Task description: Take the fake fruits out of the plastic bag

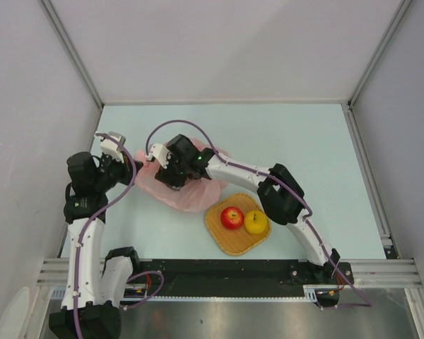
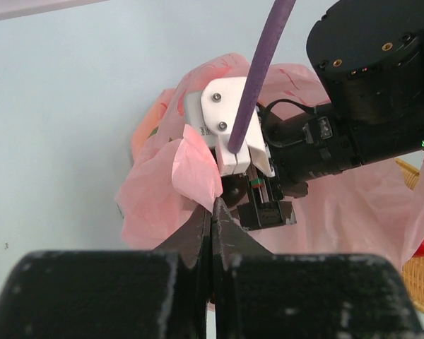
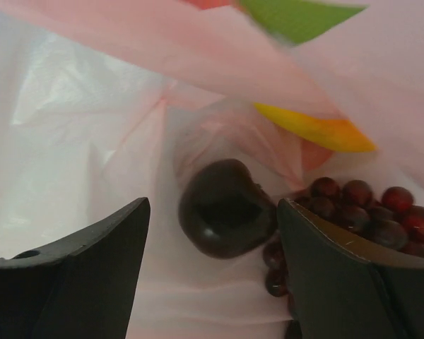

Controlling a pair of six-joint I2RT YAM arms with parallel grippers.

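Note:
The pink plastic bag [image 1: 187,200] lies opened out on the table. At its left edge my left gripper is shut on a pinched corner of the thin plastic. My right gripper reaches down into the bag, fingers open. A dark round fruit [image 3: 222,215] sits between and just beyond its fingertips, close to the right one. To the right of that fruit lie dark red grapes [image 3: 371,215]. Behind a fold of plastic, a yellow fruit [image 3: 314,128] partly shows, with something green [image 3: 297,18] above.
A wicker tray [image 1: 230,242] stands in front of the bag, holding a red apple [image 1: 232,217] and a yellow fruit [image 1: 256,222]. The right arm reaches across the table above the tray's far side. Right of the tray, the table is clear.

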